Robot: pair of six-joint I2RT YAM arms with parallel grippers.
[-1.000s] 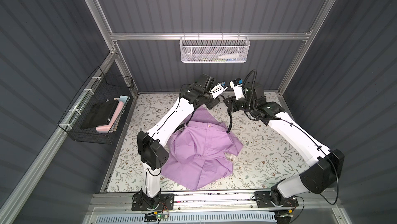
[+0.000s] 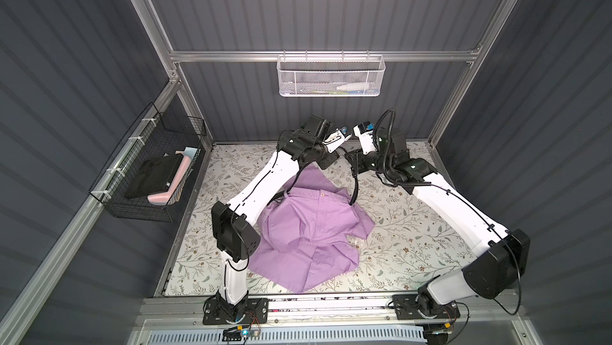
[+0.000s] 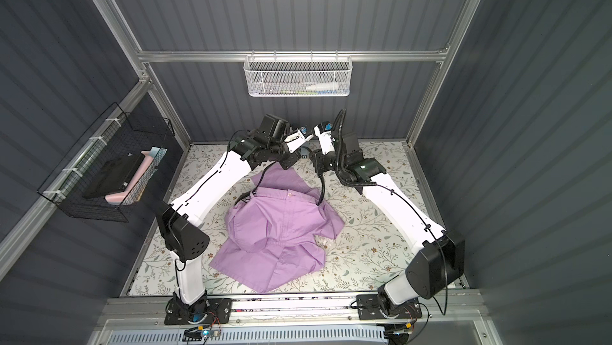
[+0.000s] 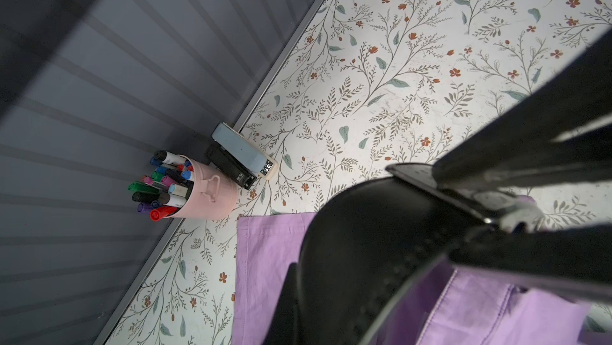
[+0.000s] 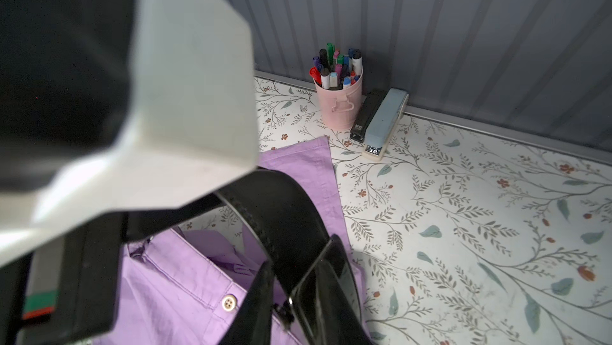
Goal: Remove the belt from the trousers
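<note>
Lilac trousers (image 2: 312,230) lie spread on the table, waistband toward the back, a button (image 5: 229,302) at its front. A black belt (image 5: 287,217) runs along the waist; its ends rise from both sides toward my grippers. My left gripper (image 2: 336,153) is above the waistband, shut on the belt, its grip mostly hidden by the belt's curve. Close by on the right, my right gripper (image 2: 352,158) is shut at the belt's metal-buckle end, with dark fingers (image 5: 255,313) around it in the right wrist view. Between the two grippers the belt bends in an arch.
A pink cup of markers (image 5: 341,99) stands by the back wall, with a black stapler (image 5: 367,115) and a pale blue box-like item (image 5: 387,121) beside it. A wire basket (image 2: 159,172) hangs at left, a white mesh basket (image 2: 331,76) at the back. The table's right side is clear.
</note>
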